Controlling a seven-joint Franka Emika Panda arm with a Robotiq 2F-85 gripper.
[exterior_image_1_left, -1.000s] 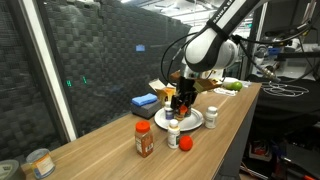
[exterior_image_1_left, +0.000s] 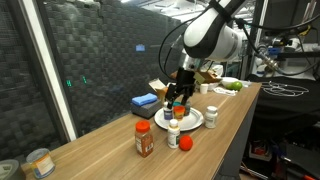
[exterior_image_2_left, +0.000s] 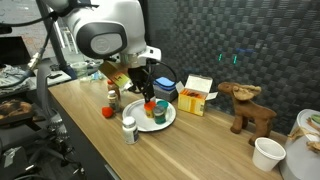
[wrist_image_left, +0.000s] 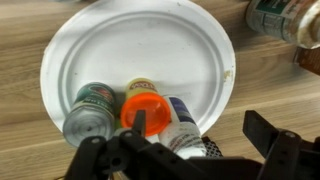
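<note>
A white plate (wrist_image_left: 190, 40) lies on the wooden table. On its near part, in the wrist view, stand an orange-lidded jar (wrist_image_left: 146, 112), a jar with a grey-green top (wrist_image_left: 90, 122) and a white-capped bottle (wrist_image_left: 183, 135). My gripper (exterior_image_1_left: 181, 90) is over the plate, fingers spread wide apart. In the wrist view its dark fingers (wrist_image_left: 272, 140) frame the lower edge, with the left one overlapping the orange-lidded jar in the picture. That jar rests on the plate, below the fingertips, and nothing is held.
Off the plate stand a red-lidded jar (exterior_image_1_left: 144, 138), a small white-capped bottle (exterior_image_1_left: 173, 134), a red ball (exterior_image_1_left: 186, 143) and another jar (exterior_image_1_left: 211, 117). A brown toy moose (exterior_image_2_left: 249, 108) and a white cup (exterior_image_2_left: 268, 153) are farther along. The table's left stretch is fairly clear.
My gripper has risen from the orange-lidded jar, and its fingers now stand clear above it. The jar stays on the plate; the other things have not moved.
</note>
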